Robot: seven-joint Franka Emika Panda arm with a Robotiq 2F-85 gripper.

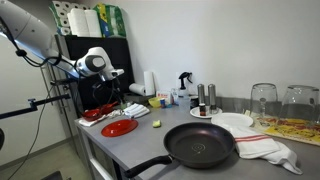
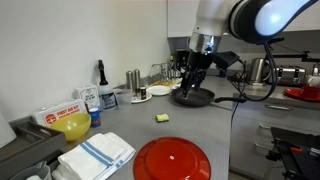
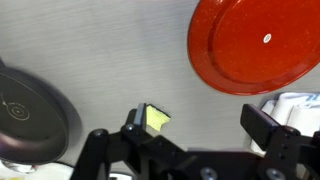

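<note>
High above the counter, my gripper is open, its black fingers [image 3: 257,122] wide apart with nothing between them. A small yellow-green sponge [image 3: 157,117] lies on the grey counter below, just ahead of the gap in the wrist view. The round red plate [image 3: 245,45] fills that view's upper right. A black frying pan [image 3: 30,115] is at its left edge. Exterior view 1 shows the pan [image 1: 198,145] in front with its handle pointing left, and the sponge [image 1: 156,124] between it and the red plate [image 1: 119,128].
A white towel [image 2: 95,155] lies beside the red plate, with a yellow bowl [image 2: 72,126] behind. Bottles and shakers [image 1: 207,97] line the wall. Glass jars [image 1: 299,104] stand back right, near a second towel [image 1: 265,147]. The counter around the sponge is clear.
</note>
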